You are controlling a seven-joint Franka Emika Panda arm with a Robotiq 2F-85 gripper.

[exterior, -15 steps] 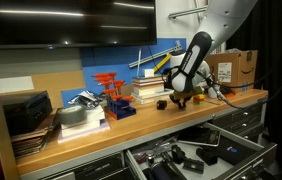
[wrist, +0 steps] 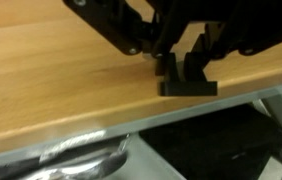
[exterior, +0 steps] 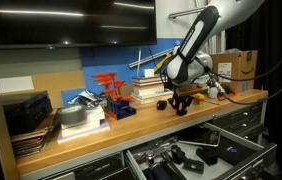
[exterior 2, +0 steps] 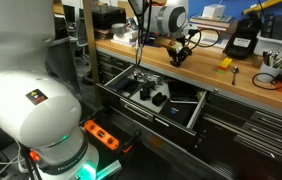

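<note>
In the wrist view, my gripper is shut on a small dark block (wrist: 189,88), whose blunt end shows between the fingers. What exactly the block is, I cannot tell. It hangs over the wooden worktop (wrist: 61,75) close to the front edge, and any gap beneath it is hard to judge. From the exterior views, the gripper (exterior: 181,107) is low over the right half of the worktop. An open drawer (exterior 2: 189,128) with several dark items inside juts out below the worktop.
Stacked books (exterior: 146,90) and a blue rack of red-handled tools stand along the back. A cardboard box is at the far right. In the second exterior view, a stretch of worktop right of the gripper holds small tools (exterior 2: 226,63).
The arm has shifted slightly and the gripper now sits a little lower in exterior view 1, nearer the front of the worktop. The drawer and its contents look unchanged.
</note>
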